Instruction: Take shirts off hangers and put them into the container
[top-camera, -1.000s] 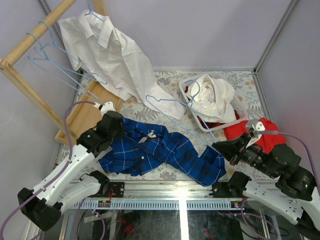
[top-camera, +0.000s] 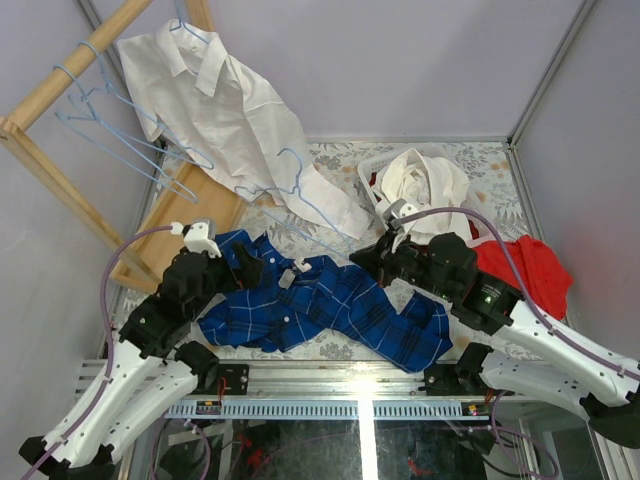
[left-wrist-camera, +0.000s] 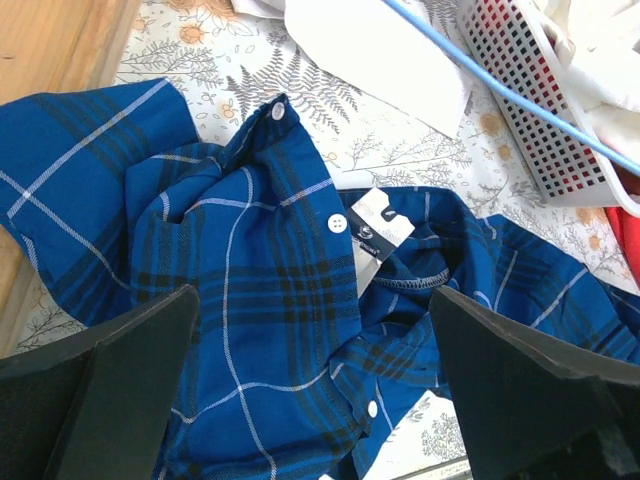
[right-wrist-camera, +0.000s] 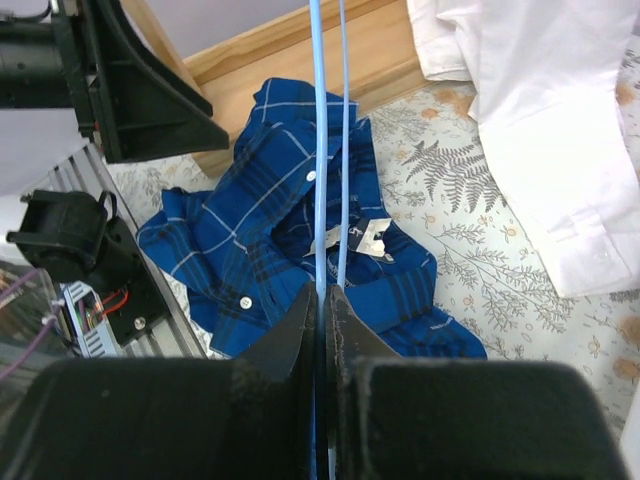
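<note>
A blue plaid shirt (top-camera: 300, 305) lies crumpled on the floral surface, with no hanger in it. My right gripper (top-camera: 365, 262) is shut on a blue wire hanger (right-wrist-camera: 321, 150), held above the shirt's middle; the hanger's hook (top-camera: 292, 158) points toward the back. In the left wrist view my left gripper stands open over the shirt (left-wrist-camera: 260, 300), near its collar label (left-wrist-camera: 380, 235), with no cloth gripped. From above, the left gripper (top-camera: 243, 270) is at the shirt's left part.
A wooden rack (top-camera: 50, 88) at the back left carries several empty blue hangers (top-camera: 100, 118) and a white shirt (top-camera: 235, 110). At right stand a white basket (top-camera: 372, 170) with white cloth and a red cloth (top-camera: 525, 272) beside it.
My right gripper has moved left with the hanger, from the shirt's right end to above its middle. The left gripper has shifted slightly up and toward the front. The plaid shirt lies much as before.
</note>
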